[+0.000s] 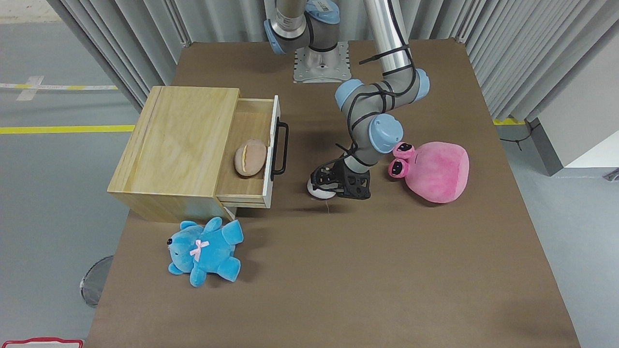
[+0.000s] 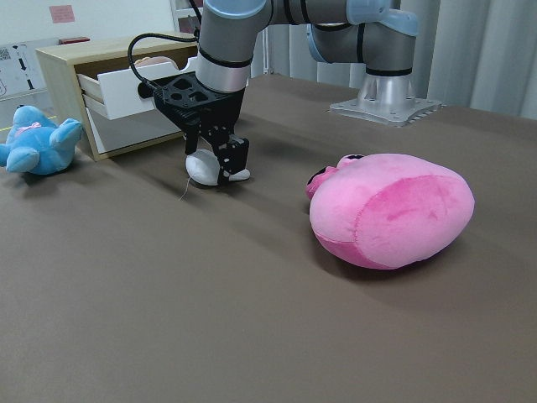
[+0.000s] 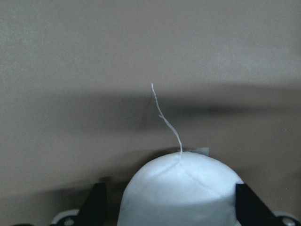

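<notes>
My gripper is low over the table with a white soft object between its fingers, a thin thread trailing from it; whether it is gripped I cannot tell. In the front view the object peeks from under the gripper, right of the wooden cabinet. The cabinet's drawer stands open, with a beige oval bun-like item inside.
A pink plush lies just right of my gripper. A blue plush bear lies below the cabinet. The front right of the table is clear.
</notes>
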